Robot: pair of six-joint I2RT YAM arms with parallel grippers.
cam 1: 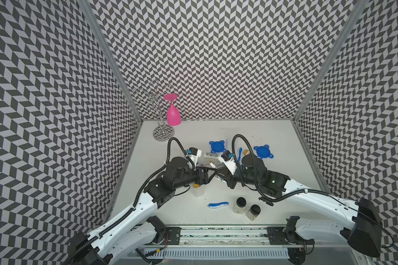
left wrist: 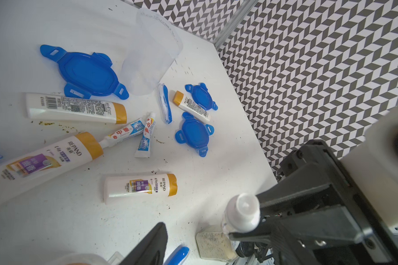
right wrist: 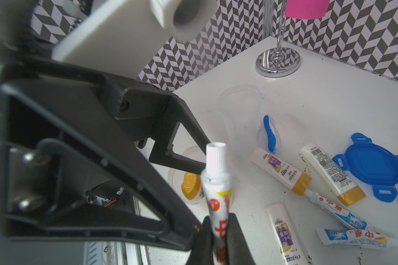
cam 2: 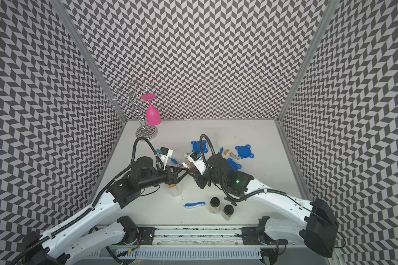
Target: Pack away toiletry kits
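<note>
My right gripper is shut on a small white toothpaste tube [right wrist: 216, 194], which stands cap up. My left gripper is open, its fingertips close to either side of that tube's capped end, with no grip visible. White bottles with yellow caps [left wrist: 139, 185] and two more toothpaste tubes [left wrist: 146, 137] lie on the table. Blue lids [left wrist: 88, 72] lie farther back. One clear cup [cam 1: 199, 190] holds yellow-capped bottles; another clear cup [right wrist: 241, 110] stands behind it, and a third clear cup [left wrist: 150, 55] is at the back.
A blue toothbrush [cam 1: 218, 205] lies near the front, beside two dark-lidded jars [cam 1: 240, 205]. At the back left, a metal rack [cam 1: 163, 131] carries a pink goblet [cam 1: 173, 115]. Both arms meet over the middle; the back right table has blue lids on it.
</note>
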